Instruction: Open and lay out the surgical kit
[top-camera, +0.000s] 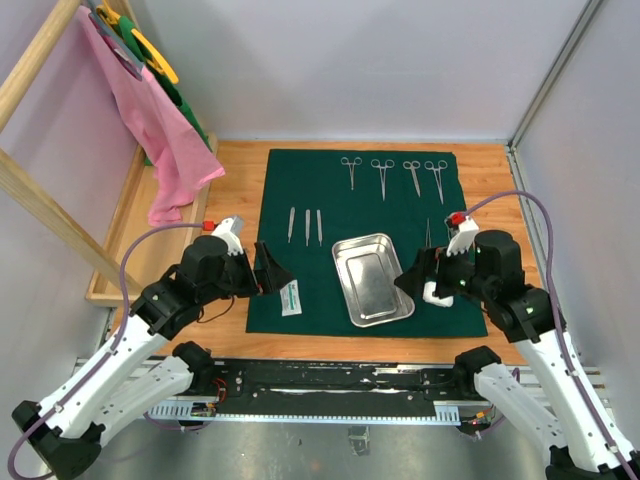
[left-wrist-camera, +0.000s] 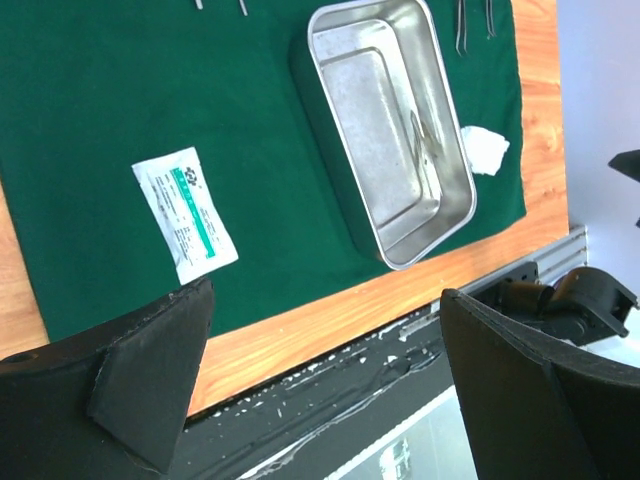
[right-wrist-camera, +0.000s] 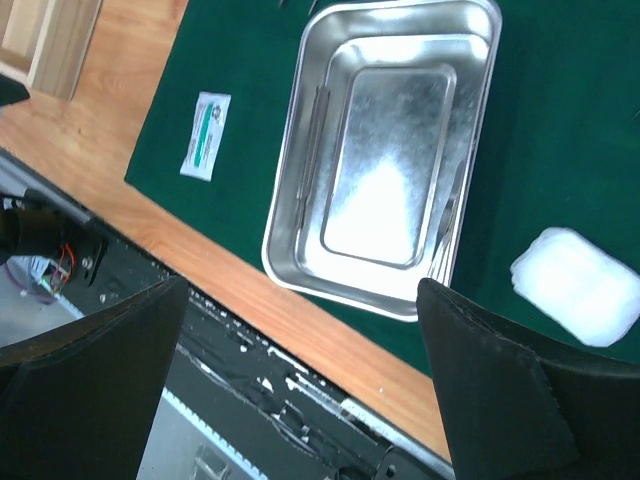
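A green cloth lies flat on the wooden table, and an empty-looking metal tray rests on it. Several scissor-like clamps line the back, with slim handled instruments at left. Thin tweezers show at right, partly behind the right arm. My left gripper is open above the cloth by a white and green packet. Over the tray's right side, my right gripper hangs open, holding nothing; a white gauze bundle lies nearby on the cloth.
At left a wooden rack carries a pink cloth and a green one on hangers. A dark rail runs along the table's front edge. Bare cloth lies between the instruments at left and the clamps.
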